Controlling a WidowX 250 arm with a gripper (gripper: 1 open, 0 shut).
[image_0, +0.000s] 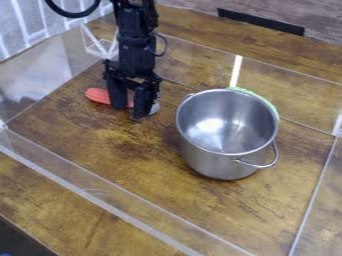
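Note:
My black gripper (131, 100) is down at the red-handled spoon (100, 95) in the left middle of the camera view, its fingers over the handle and near the silver head. Whether the fingers are open or closed on it is hard to see, as the gripper covers much of the spoon. A large steel pot (225, 130) with wire handles stands to the right of it on the wooden table.
A green-and-white utensil (258, 98) lies behind the pot at the right. The wooden table (114, 185) is clear in front. Transparent walls run along the left and right sides.

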